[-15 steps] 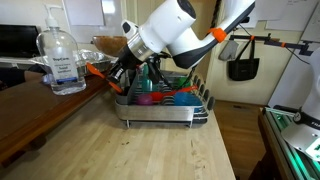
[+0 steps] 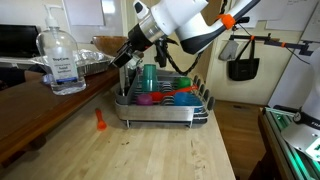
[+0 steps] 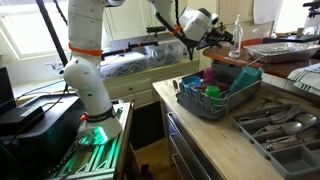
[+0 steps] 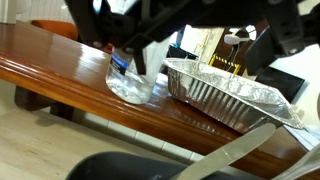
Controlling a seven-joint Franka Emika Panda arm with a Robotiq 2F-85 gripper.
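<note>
My gripper (image 2: 118,55) is above the left end of the grey dish rack (image 2: 160,114), its fingers apart and nothing between them. In the wrist view its dark fingers (image 4: 272,45) are blurred at the top. A small orange-red utensil (image 2: 100,119) shows over the wooden counter, left of the rack and below my gripper. Whether it rests flat there I cannot tell. The rack holds a green cup (image 2: 150,76), a purple item (image 2: 145,99) and a blue item (image 2: 187,99). A knife blade (image 4: 230,150) juts up from the rack in the wrist view.
A clear pump bottle (image 2: 61,62) and a foil tray (image 4: 225,95) stand on the raised brown shelf (image 2: 40,105) behind. A cutlery tray (image 3: 285,135) sits beyond the rack. The front of the counter (image 2: 120,155) is bare.
One second ago the orange-red utensil was at my gripper. About a second ago it was higher up, at the fingers; now it is lower, apart from the fingers. My gripper has risen slightly.
</note>
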